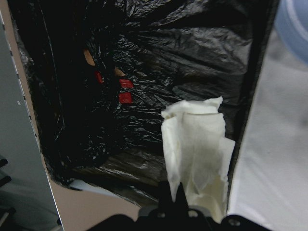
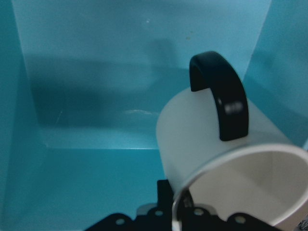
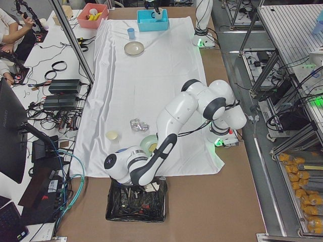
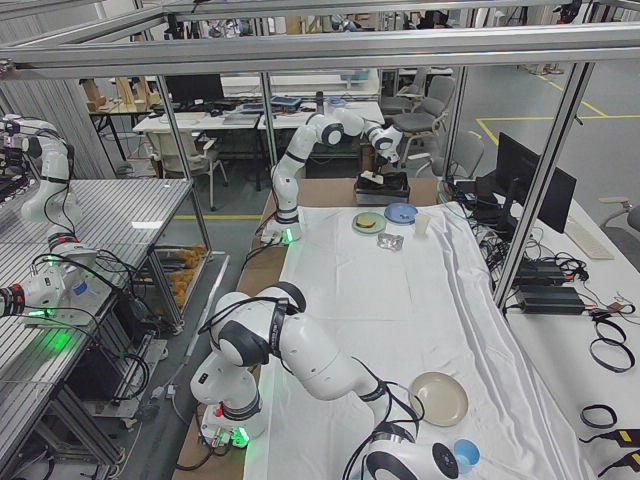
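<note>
My left gripper is over a bin lined with a black bag (image 3: 136, 206), shut on a crumpled white tissue (image 1: 195, 154); a few red bits lie in the bag. My right gripper is shut on the rim of a white mug (image 2: 202, 125) with a black handle, tilted on its side within the blue box (image 3: 152, 25).
On the white cloth are a green plate with bread (image 4: 368, 222), a blue plate (image 4: 401, 213), crumpled foil (image 3: 139, 126), a cream cup (image 3: 112, 135), a beige plate (image 3: 133, 48) and a blue cup (image 3: 131, 34). The cloth's middle is clear.
</note>
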